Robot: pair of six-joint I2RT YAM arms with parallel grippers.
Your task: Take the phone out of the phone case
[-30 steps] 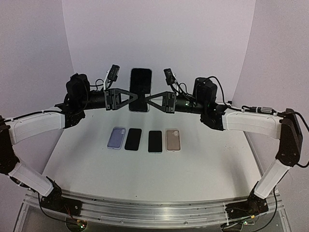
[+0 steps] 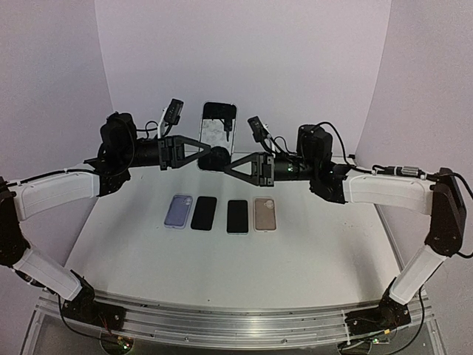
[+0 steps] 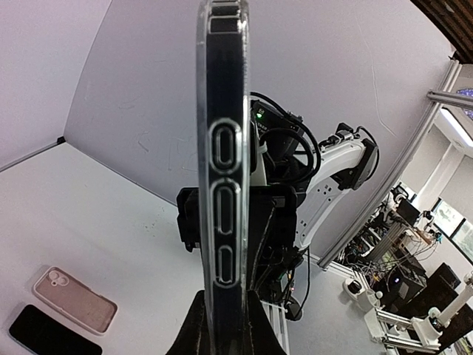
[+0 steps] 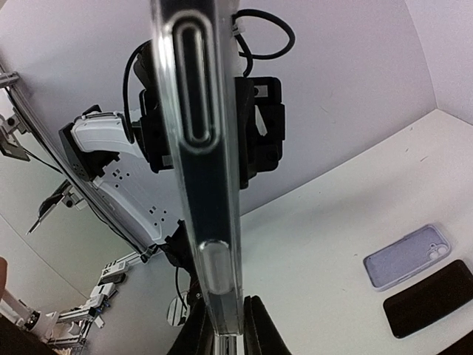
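Observation:
A dark phone (image 2: 218, 118) in a clear case (image 3: 244, 96) is held upright in the air between my two arms. My left gripper is shut on the cased phone at its left edge, one finger on each face. On the opposite edge, near the bottom corner, my right gripper is shut on the case, its fingers (image 4: 260, 333) flanking it closely. The side buttons show through the clear case wall in the left wrist view. Whether the phone's edge stands out of the case anywhere I cannot tell.
On the white table (image 2: 318, 251) below lie a purple case (image 2: 178, 211), a black phone (image 2: 204, 214), another black phone (image 2: 237, 217) and a pink case (image 2: 264, 214). The rest of the tabletop is clear. Walls stand at the sides and back.
The right gripper has moved lower along the phone's right edge. The phone has shifted slightly right and turned a little, with bright reflections now on its screen. The left arm looks unmoved.

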